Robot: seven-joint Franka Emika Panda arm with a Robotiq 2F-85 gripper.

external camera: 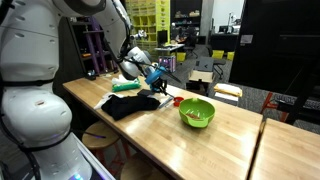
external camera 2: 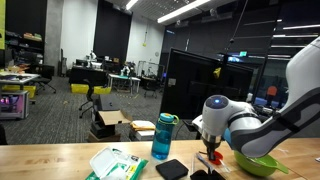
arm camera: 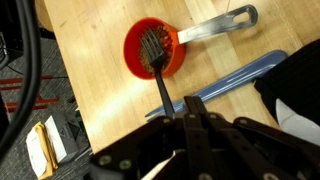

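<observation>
In the wrist view, an orange-red cup point(arm camera: 140, 45) holds small brown bits, and a silver handle point(arm camera: 218, 24) reaches right from its rim. A dark fork point(arm camera: 157, 68) has its tines over the cup's opening and its handle running back beside my gripper. The fingers are shut; whether the fork's handle is between them I cannot tell. In exterior view 1 my gripper point(external camera: 161, 91) is low over the table, left of the red cup point(external camera: 179, 100). A blue-grey utensil point(arm camera: 225, 82) lies on the table under the fingers.
A green bowl point(external camera: 198, 114) stands right of the cup. Black cloth point(external camera: 132, 106) covers the table left of my gripper. Beyond the cloth lies a green-and-white packet point(external camera: 125, 86). A blue bottle point(external camera 2: 164, 136) is upright in exterior view 2. The table's right half is clear.
</observation>
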